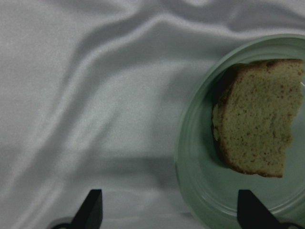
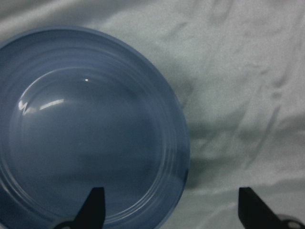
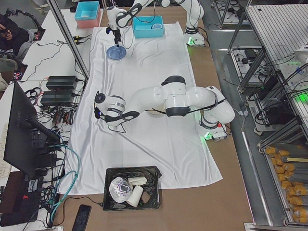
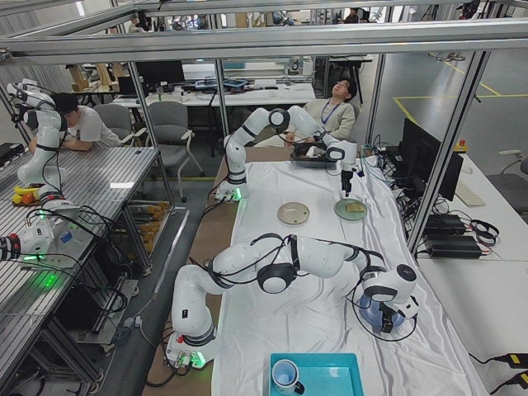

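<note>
A green plate (image 1: 195, 176) holds a slice of bread (image 1: 255, 119). My left gripper is above the left edge of that plate, open, with nothing between its fingers. A blue plate (image 2: 95, 133) lies under my right gripper, which is open over the plate's rim, its gap empty. In the camera right view the green plate (image 4: 357, 213) is at the far end of the cloth and the blue plate (image 4: 368, 313) is partly hidden by the near arm. A beige plate (image 4: 293, 213) sits beside the green one.
A turquoise bin (image 4: 330, 367) with a mug (image 4: 285, 373) stands at one end of the cloth. A black lined bin (image 3: 110, 204) with several items stands at the other. A monitor (image 3: 24, 130) and cables border the cloth. The cloth's middle is clear.
</note>
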